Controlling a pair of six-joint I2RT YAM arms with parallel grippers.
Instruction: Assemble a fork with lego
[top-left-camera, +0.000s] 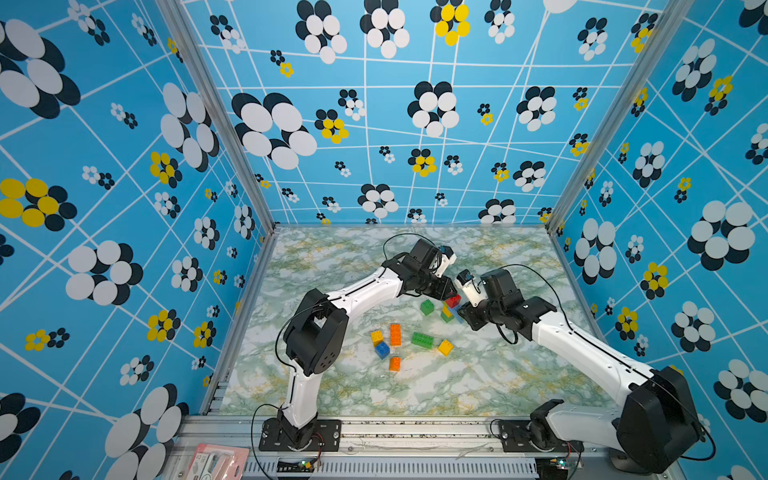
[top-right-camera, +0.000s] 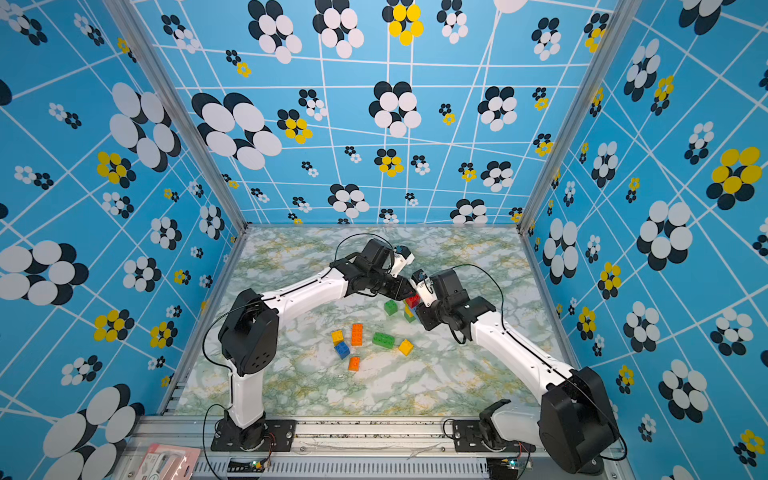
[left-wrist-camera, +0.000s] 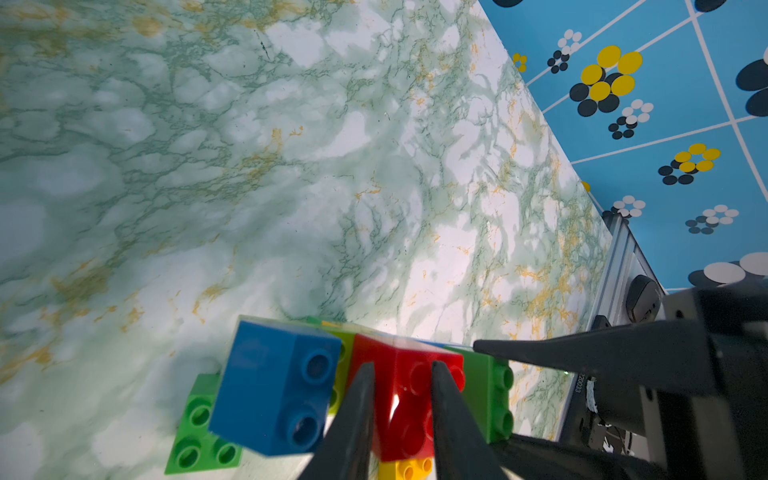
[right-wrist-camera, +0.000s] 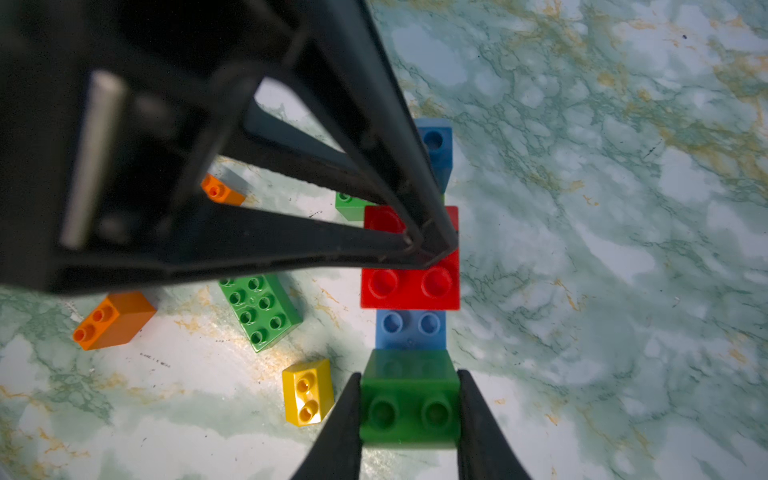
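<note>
A red brick (left-wrist-camera: 400, 384) sits between the fingertips of my left gripper, which is shut on it. In the right wrist view, my right gripper is shut on a green brick (right-wrist-camera: 410, 416). Between red and green shows a light blue piece (right-wrist-camera: 410, 326), its studs up, in line with both. Beyond the red brick, a darker blue brick (left-wrist-camera: 280, 384) stands at the row's other end, with a yellow-green piece (left-wrist-camera: 345, 352) between them. Whether all these touch is hard to tell. The left fingers cover part of the red brick.
Loose bricks lie nearer the front: a long green one (top-left-camera: 422, 340), a yellow one (top-left-camera: 445, 347), an orange one (top-left-camera: 395, 334), a blue one (top-left-camera: 382, 349). A small green brick (top-left-camera: 427, 307) lies close to the grippers. The table's back and right areas are clear.
</note>
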